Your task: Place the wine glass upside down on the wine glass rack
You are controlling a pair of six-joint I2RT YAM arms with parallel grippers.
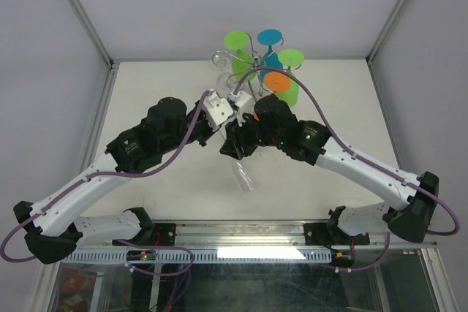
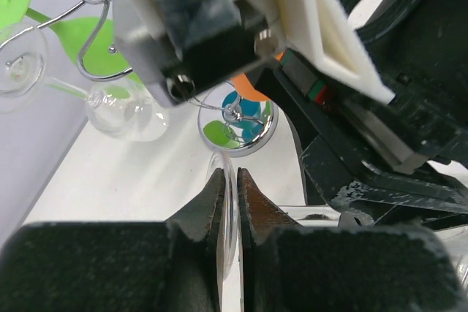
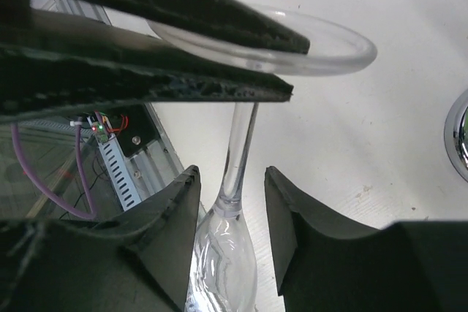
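Observation:
The clear wine glass (image 3: 223,257) is held in the air with its round base up and its bowl below. My left gripper is shut on the rim of that base, seen edge-on in the left wrist view. In the right wrist view, my right gripper is part open, a finger on each side of the stem, with gaps showing to both. From above, the glass's bowl (image 1: 243,174) shows below the two grippers. The chrome wine glass rack (image 1: 256,58) stands behind them, partly covered by the right arm.
Green (image 1: 236,40), blue (image 1: 269,37) and orange (image 1: 277,82) glasses hang upside down on the rack, and a clear glass (image 2: 121,107) hangs at its left. Both wrists are close together in front of it. The white table (image 1: 153,188) is bare at either side.

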